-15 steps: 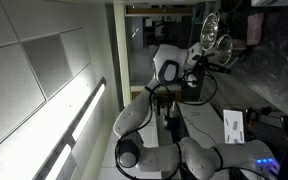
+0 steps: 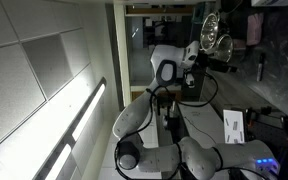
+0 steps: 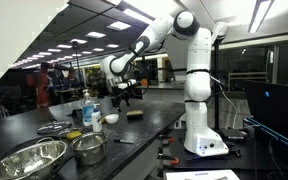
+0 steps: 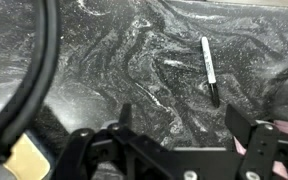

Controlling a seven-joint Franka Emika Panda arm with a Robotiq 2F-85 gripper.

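Note:
A white marker (image 4: pixel 209 62) with a black end lies on the dark marbled counter (image 4: pixel 94 60), up and to the right of centre in the wrist view. My gripper is open with nothing between its fingers; they are spread wide along the bottom of that view, above the counter. Over the far part of the counter, the gripper (image 3: pixel 121 97) shows small in exterior view 2. At the lower left of the wrist view a yellow sponge-like block (image 4: pixel 26 158) is partly cut off. Something pink (image 4: pixel 281 135) lies behind the right finger.
Metal pots (image 3: pixel 89 149) and a wide steel bowl (image 3: pixel 32 160) stand on the near counter, with a bottle (image 3: pixel 96 118) behind. A white bowl (image 3: pixel 111 118) and a tan block (image 3: pixel 135 113) lie farther off. Bare counter surrounds the marker.

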